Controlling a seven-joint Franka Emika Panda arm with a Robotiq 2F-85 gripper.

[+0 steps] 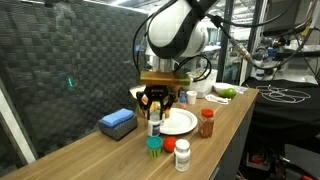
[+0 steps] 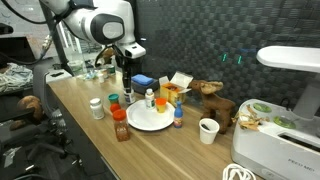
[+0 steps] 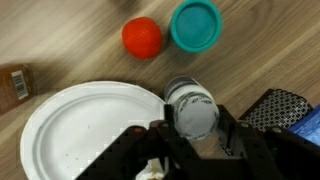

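In the wrist view, a bottle with a white round lid (image 3: 196,114) sits between the two fingers, and my gripper is shut on it. The gripper (image 1: 154,107) points down from above in exterior view 1, with the white bottle (image 1: 154,127) below it. A white plate (image 3: 88,135) lies close beside the bottle, its rim near the bottle's side. In exterior view 2 the held bottle (image 2: 129,97) appears at the plate's far left edge. Whether its base clears the table is hard to tell.
Close by are a teal cup (image 3: 195,25), a red ball (image 3: 142,37), a brown jar (image 3: 17,86) and a black-and-blue box (image 1: 118,123). A white bottle (image 2: 149,99) and an orange one (image 2: 161,104) stand on the plate (image 2: 150,122). Table at the front left is free.
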